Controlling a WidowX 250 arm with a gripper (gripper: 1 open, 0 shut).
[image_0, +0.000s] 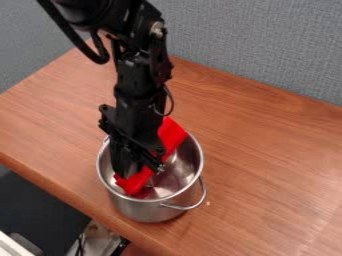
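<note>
A steel pot (156, 206) with wire handles stands near the front left edge of the wooden table. Inside it is a red object (170, 135), partly behind my gripper and tilted up past the pot's rim, with a lower red part toward the front. My black gripper (138, 166) points down into the pot over the red object. Its fingertips are dark and overlap the red object, so I cannot tell whether they are open or shut on it.
The wooden table (267, 170) is clear to the right and behind on the left. A grey partition (254, 45) runs along the back. Below the front left edge lie a dark area and some pale items.
</note>
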